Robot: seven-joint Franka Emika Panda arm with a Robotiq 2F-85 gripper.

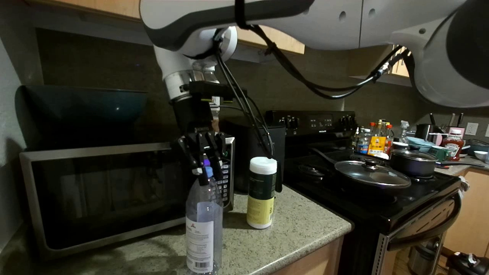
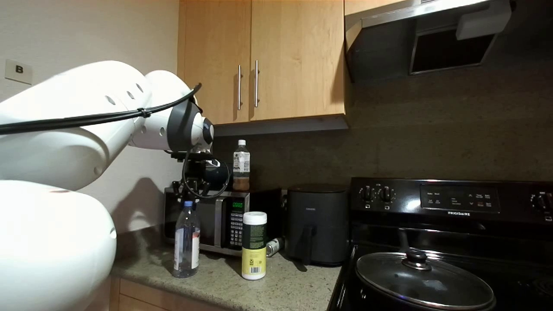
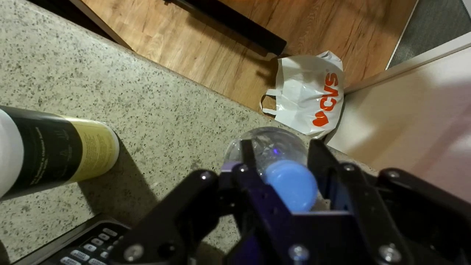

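A clear plastic bottle (image 1: 200, 233) with a blue cap (image 3: 291, 184) and a white label stands upright on the counter in front of the microwave. My gripper (image 1: 209, 173) points down over the bottle's top, its fingers on either side of the cap. In the wrist view the fingers are part open around the cap, one finger (image 3: 248, 154) to its left and the other to its right. Whether either finger touches the cap cannot be told. Exterior view 2 shows the bottle (image 2: 186, 243) resting on the counter beneath the gripper.
Right of the bottle stands a wipes canister (image 1: 261, 192). The microwave (image 1: 105, 197) is close behind, with an air fryer (image 2: 317, 223) farther right. A lidded pan (image 1: 372, 173) sits on the stove. Near the bottle runs the counter's front edge (image 3: 198, 84).
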